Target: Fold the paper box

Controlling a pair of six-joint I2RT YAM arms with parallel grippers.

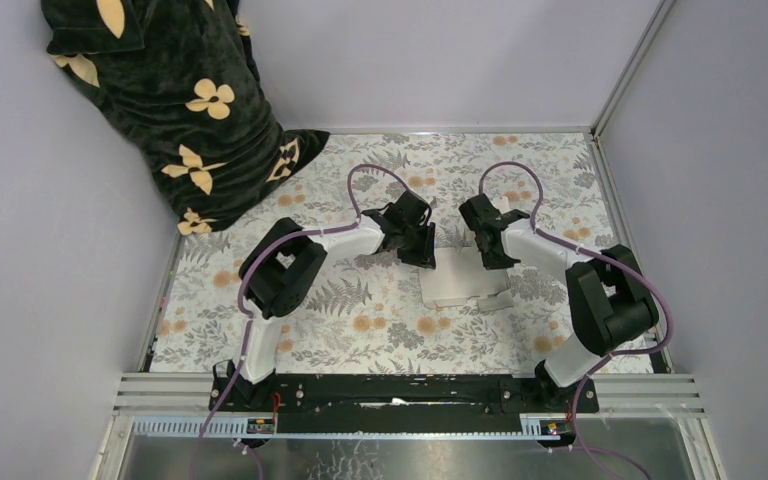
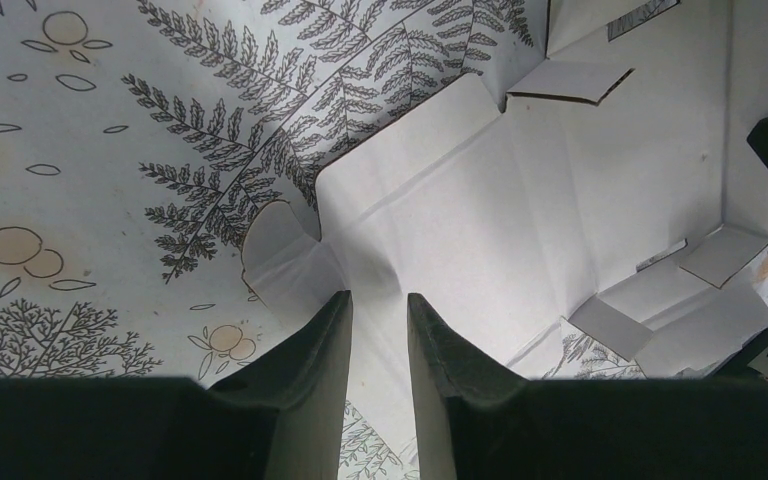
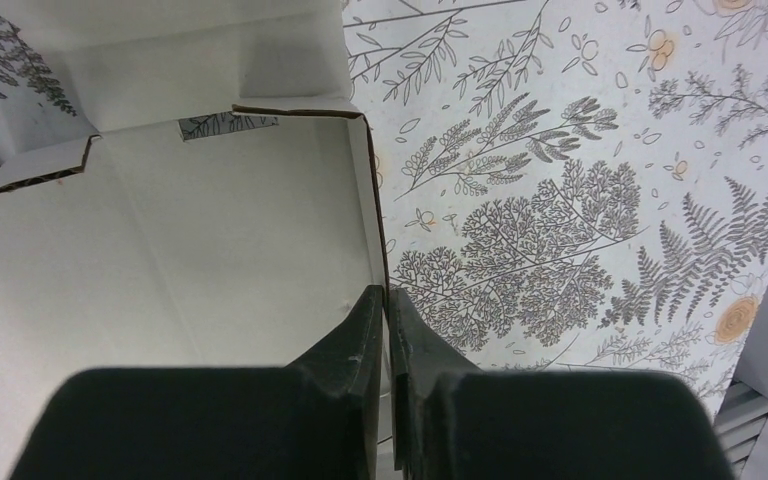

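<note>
The white cardboard box blank [image 1: 455, 280] lies creased, with some flaps raised, between my grippers. My left gripper is over its left end; its fingers are close together with a small gap, and what is between them is unclear. My right gripper is at the box's right wall [image 3: 365, 200], which stands up as a narrow strip, its edge in line with the fingertips; whether they pinch it is hard to tell.
A patterned mat [image 1: 340, 310] surrounds the box, with free room at front and back. A dark floral cloth [image 1: 190, 120] lies at the back left, and walls border the sides.
</note>
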